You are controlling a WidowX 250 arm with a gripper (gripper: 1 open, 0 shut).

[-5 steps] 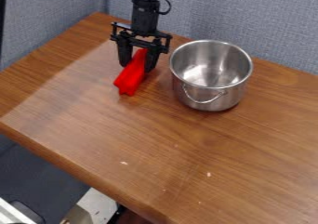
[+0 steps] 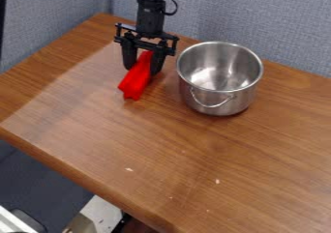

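Observation:
A red elongated object [image 2: 135, 81] lies on the wooden table, tilted along a diagonal, left of a steel pot [image 2: 220, 77]. My black gripper [image 2: 139, 55] is down over the upper end of the red object, its fingers partly hiding it. Whether it is open or closed on the object is hard to make out at this size.
The wooden table [image 2: 181, 169] is clear in front and to the right. Its left edge drops to a dark floor at the lower left. A grey padded wall stands behind the pot.

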